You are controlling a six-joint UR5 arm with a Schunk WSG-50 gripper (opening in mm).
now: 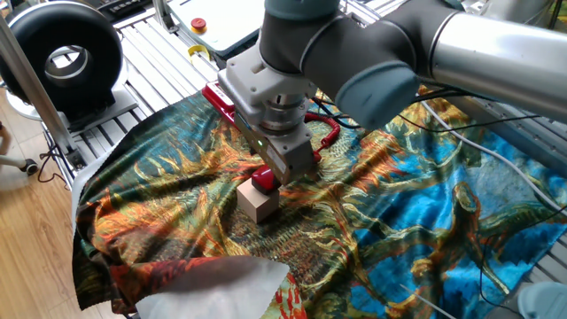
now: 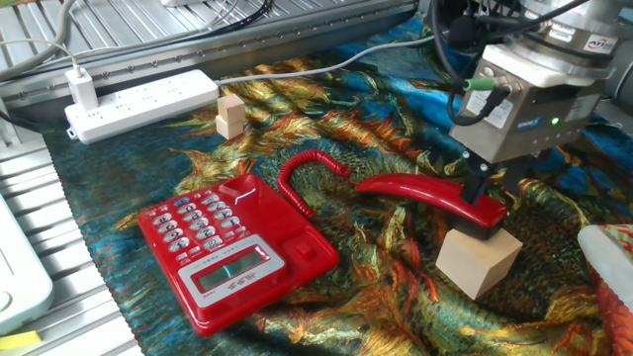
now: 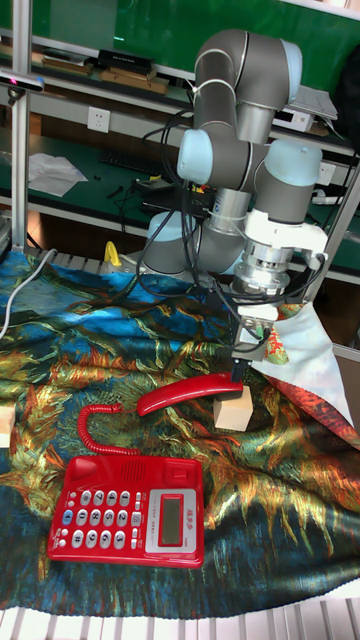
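Note:
A red telephone base (image 2: 237, 247) with a keypad and small display lies on the patterned cloth, its cradle empty. The red handset (image 2: 420, 188) is off the base, joined to it by a coiled red cord (image 2: 297, 178). One end of the handset rests on or just over a wooden block (image 2: 479, 263); the other end reaches toward the cord. My gripper (image 2: 495, 181) points down at the block end of the handset, its dark fingers (image 2: 476, 180) at the handset. Whether they are clamped on it cannot be made out. In the third exterior view the gripper (image 3: 239, 371) meets that same end.
Two small wooden blocks (image 2: 229, 117) sit near a white power strip (image 2: 143, 104) at the cloth's far edge. The cloth (image 1: 177, 204) is wrinkled, with a pale fold (image 1: 213, 292) at its front. A black ring-shaped device (image 1: 66, 62) stands off to the side.

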